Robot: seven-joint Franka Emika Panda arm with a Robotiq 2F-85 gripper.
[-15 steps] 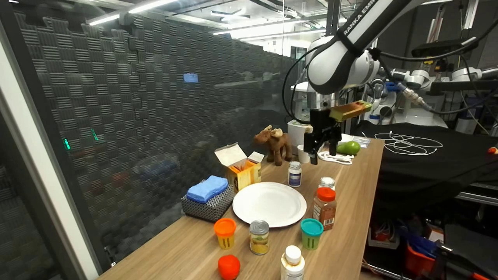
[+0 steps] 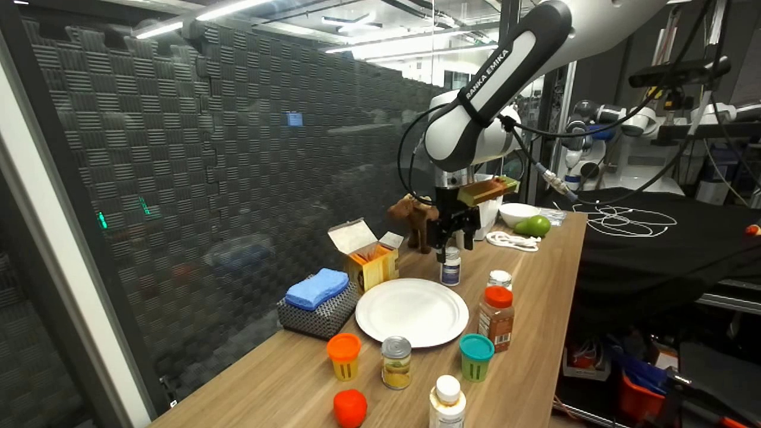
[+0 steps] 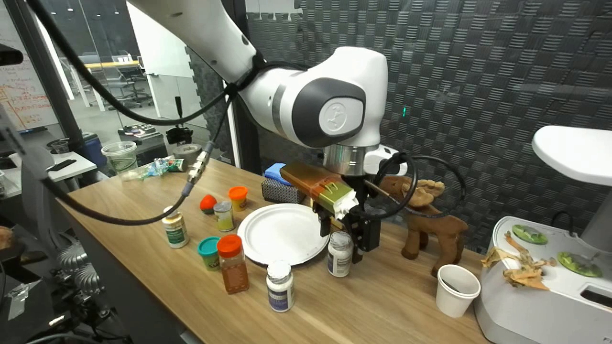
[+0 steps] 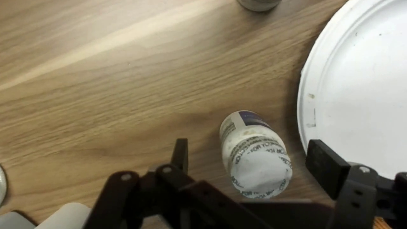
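Note:
A white bottle with a blue label (image 4: 250,131) stands upright on the table, its printed cap facing up into the wrist view. My gripper is open, one fingertip on either side of the bottle's cap with gaps between. In exterior view 2 the same bottle (image 3: 339,258) shows in front of the gripper's fingers (image 3: 367,232). Exterior view 1 has the gripper (image 2: 453,246) right over the bottle (image 2: 450,271). Close beside the bottle lies a white plate (image 3: 269,232), empty.
A second white bottle (image 3: 280,289), a red-capped spice jar (image 3: 234,269) and a teal-lidded tub (image 3: 209,252) stand near the plate. Behind the arm is a brown toy moose (image 3: 439,229); a white paper cup (image 3: 457,292) stands to its right. An open yellow box (image 2: 376,267) borders the plate.
The arm has swung left and slightly down in exterior view 1, from beside the paper cup to over the blue-labelled bottle. The objects on the table have not moved.

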